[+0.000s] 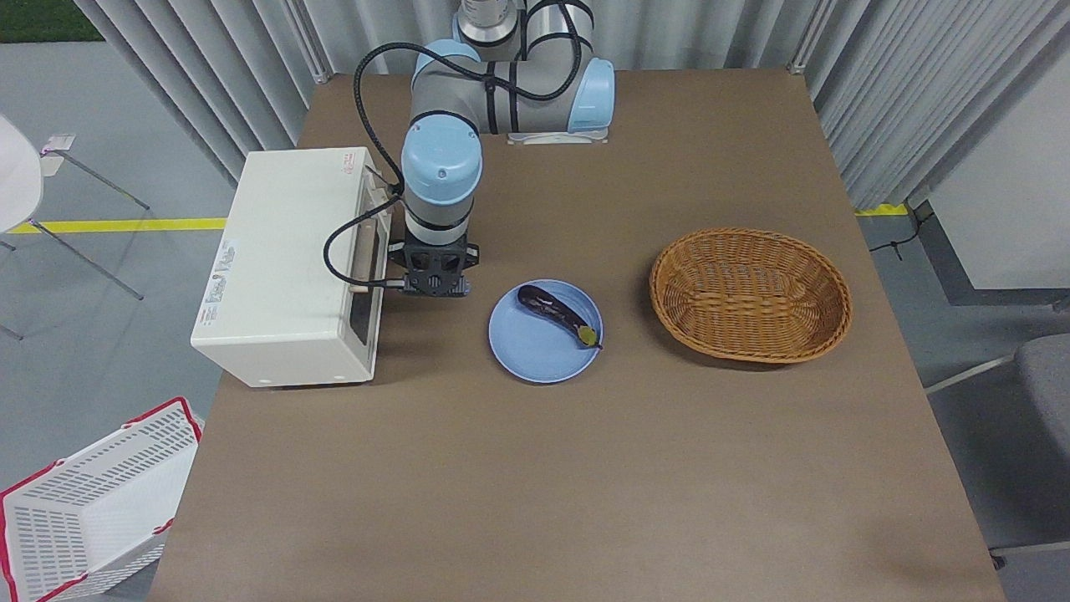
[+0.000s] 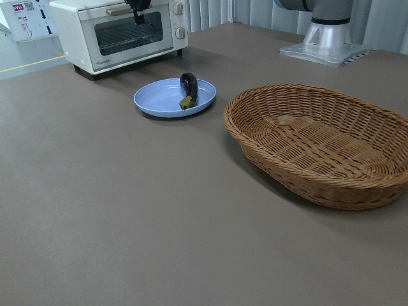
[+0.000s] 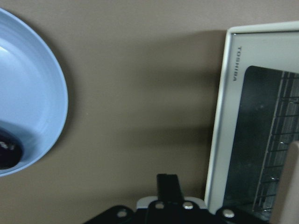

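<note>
A white toaster oven [image 1: 271,261] stands on the table's left side, its glass door [image 2: 127,39] closed, with a beige handle [image 3: 285,186] on it. My gripper [image 2: 139,14] is just in front of the door near the handle, seen from above as a black mount in the front view and as black tips at the bottom of the wrist view; whether it is open or shut is unclear. A dark eggplant [image 1: 549,309] lies on a blue plate [image 1: 532,356] right of the oven.
A wicker basket [image 1: 750,291] sits on the right of the table [image 1: 602,482]. The table's front half is clear. A white crate [image 1: 100,492] stands on the floor at the left.
</note>
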